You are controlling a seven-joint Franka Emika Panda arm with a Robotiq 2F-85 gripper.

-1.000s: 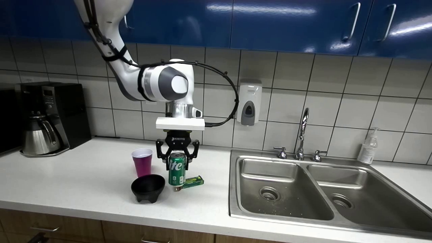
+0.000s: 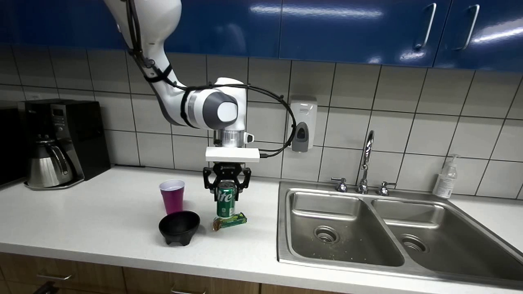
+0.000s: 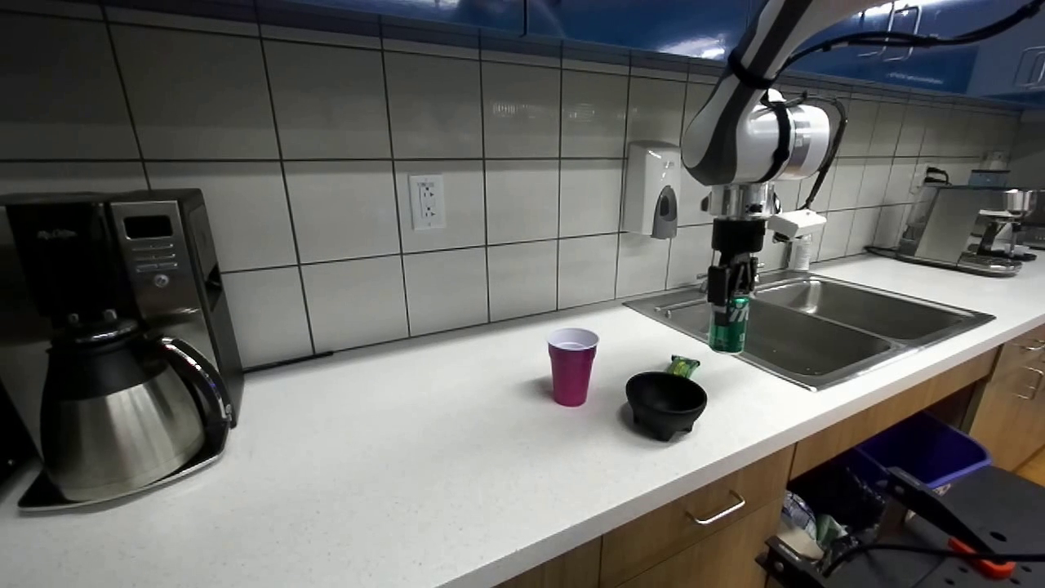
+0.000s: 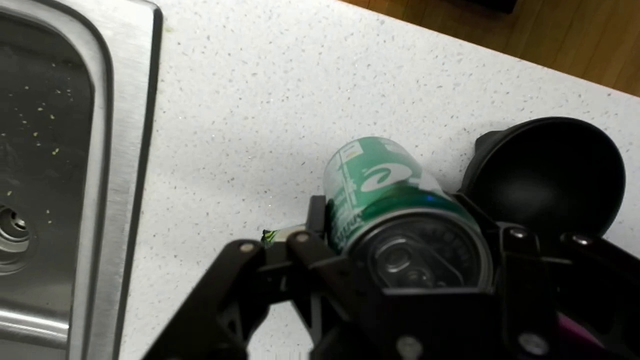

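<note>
My gripper [image 2: 226, 192] is shut on a green soda can [image 2: 226, 206], a finger on each side of it. In exterior view 2 the can [image 3: 727, 336] hangs upright at the fingertips, and its base looks clear of the counter. The wrist view looks down on the top of the can [image 4: 420, 249]. A green wrapped bar [image 2: 231, 221] lies on the counter just in front of and below the can; in the wrist view only a bit of its wrapper [image 4: 271, 236] shows past the left finger.
A black bowl [image 2: 179, 226] and a magenta cup [image 2: 172, 198] stand left of the can. The double sink [image 2: 338, 220] lies to the right. At far left is a coffee maker [image 3: 147, 314]. The counter [image 3: 392, 441] has wide free room left of the cup.
My gripper has moved right and toward the wall, carrying the can with it. More of the wrapped bar now shows. The cup and bowl have stayed in place.
</note>
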